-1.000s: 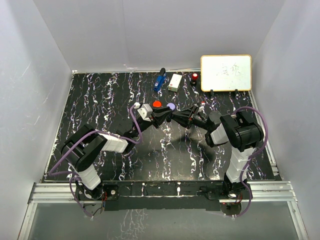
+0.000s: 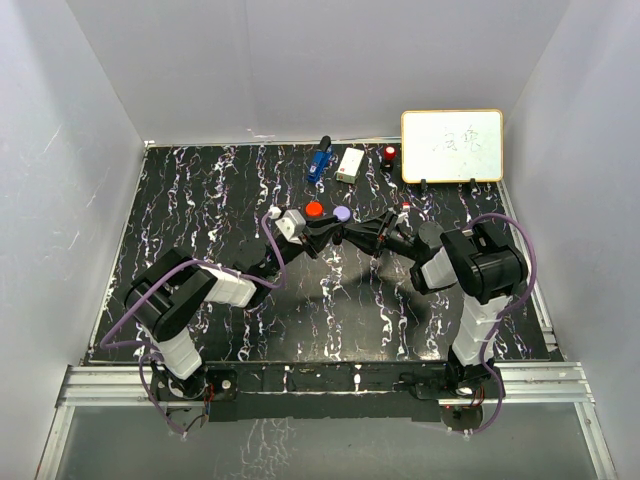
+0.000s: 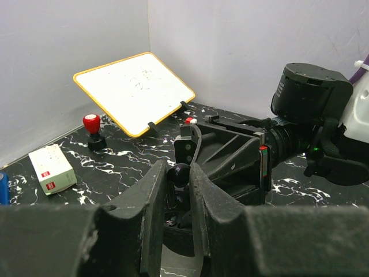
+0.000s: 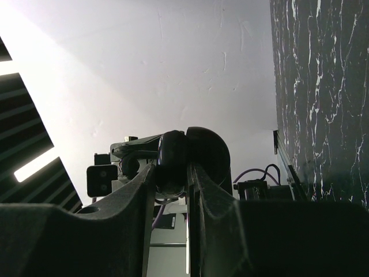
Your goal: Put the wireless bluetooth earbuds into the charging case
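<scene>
My two grippers meet over the middle of the table. My left gripper is shut on a small glossy black earbud point(image 3: 179, 173), held upright between its fingertips. Facing it, my right gripper is shut on a glossy black rounded piece point(image 4: 172, 156), with a larger rounded black part point(image 4: 209, 151) just behind it, likely the charging case. The pieces overlap in both wrist views, so I cannot tell whether the earbud sits inside the case or only touches it.
A white box point(image 2: 350, 165), blue stapler-like object point(image 2: 320, 160), red-topped stamp point(image 2: 389, 155) and whiteboard point(image 2: 451, 145) stand at the back. Red point(image 2: 314, 209) and lilac point(image 2: 342, 213) discs lie behind the grippers. The front table is clear.
Almost nothing differs; the left arm has shifted very slightly, and both grippers stay together at the middle.
</scene>
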